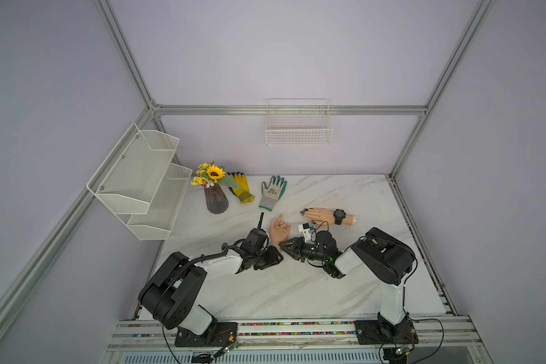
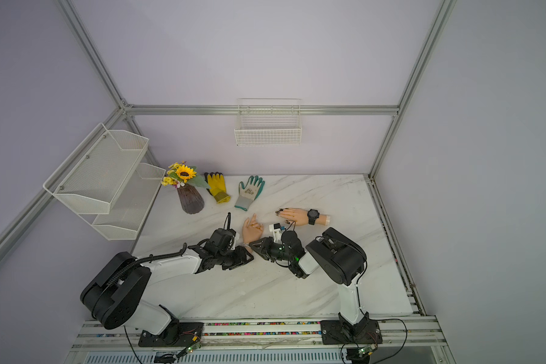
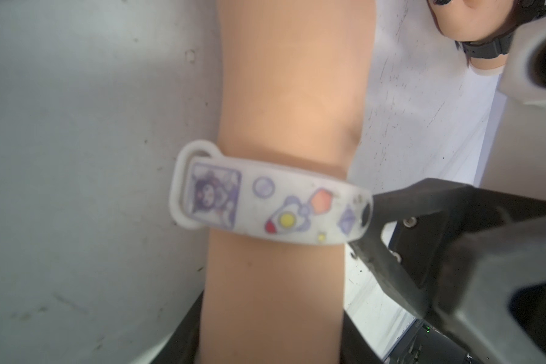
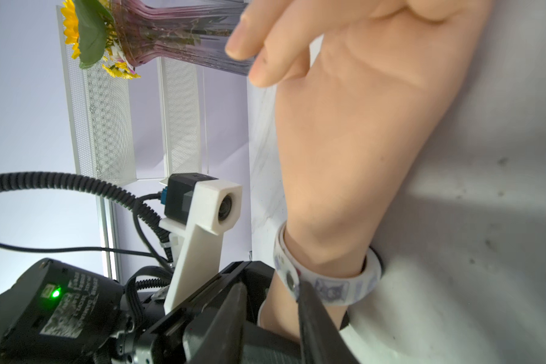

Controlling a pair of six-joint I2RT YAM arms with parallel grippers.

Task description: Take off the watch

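Note:
A pale mannequin hand (image 1: pixel 279 228) lies palm up, wearing a white cartoon-printed watch band (image 3: pixel 279 200) around its wrist. My left gripper (image 1: pixel 273 257) is shut on the forearm below the band; in the left wrist view the forearm fills the space between its fingers. My right gripper is part open at the band, one fingertip against or very near the strap's end with its stud; whether it grips the strap cannot be told. A second hand (image 2: pixel 291 214) with a black watch (image 2: pixel 313 216) lies behind the right arm.
A vase with sunflowers (image 1: pixel 216 200), a yellow glove (image 1: pixel 242 189) and a grey glove (image 1: pixel 271 193) lie at the back left. Mesh shelves (image 1: pixel 140 188) hang on the left. The front of the table is clear.

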